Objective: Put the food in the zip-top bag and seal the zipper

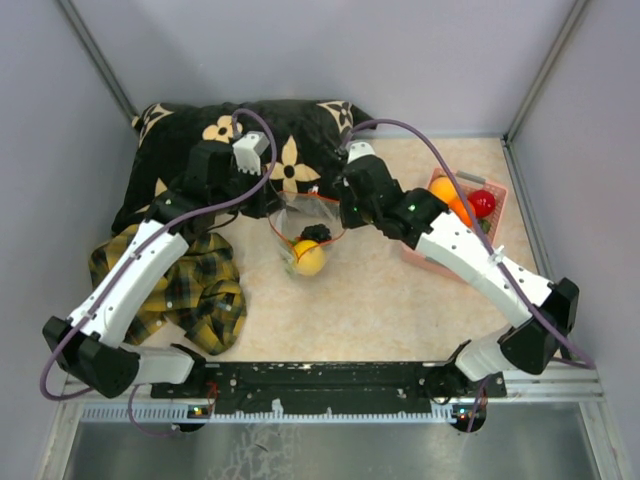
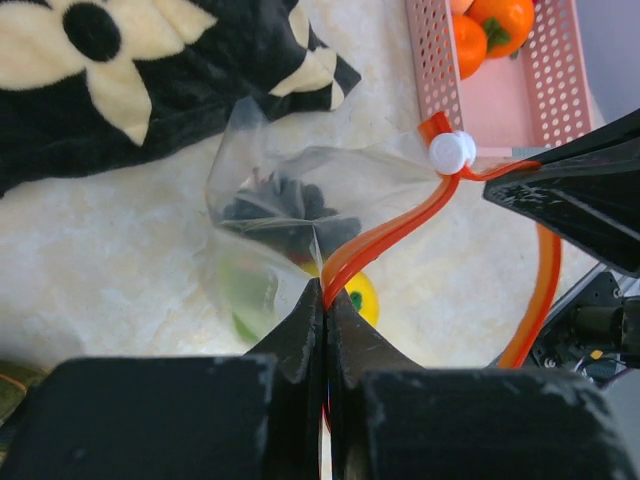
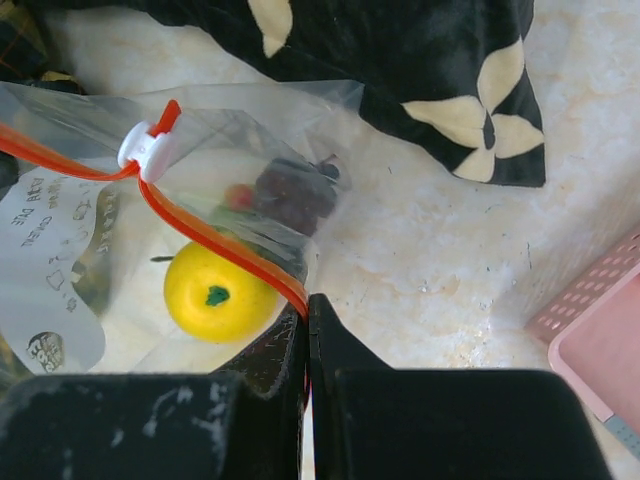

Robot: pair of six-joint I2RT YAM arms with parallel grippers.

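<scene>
The clear zip bag (image 1: 303,212) hangs between my two grippers, its orange-edged mouth spread apart. A yellow fruit (image 3: 215,290) and dark grapes (image 3: 298,195) lie inside, with a small red item (image 3: 239,196) beside the grapes. On the zipper sits the white slider (image 2: 452,152). My left gripper is shut on one side of the orange rim, which runs between its fingers. My right gripper is shut on the opposite side of that rim. In the top view, part of the bag's rim is hidden by the grippers.
A pink basket (image 1: 428,262) at the right holds an orange (image 1: 463,211), a red item (image 1: 482,203) and other produce. A black flowered cushion (image 1: 170,135) lies behind, and a plaid cloth (image 1: 205,290) at the left. The table's front middle is clear.
</scene>
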